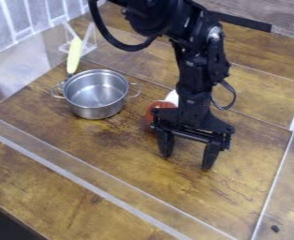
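Observation:
My black gripper (187, 150) is low over the wooden table, right of centre, with its fingers open and pointing down at bare wood. A red-capped toy mushroom with a white stem (158, 114) lies just behind its left side, partly hidden by the gripper. A steel pot (95, 94) with two handles stands to the left.
A pale yellow elongated item (73, 56) stands at the back left near a clear edge. The front of the table (137, 197) and its back right are bare wood.

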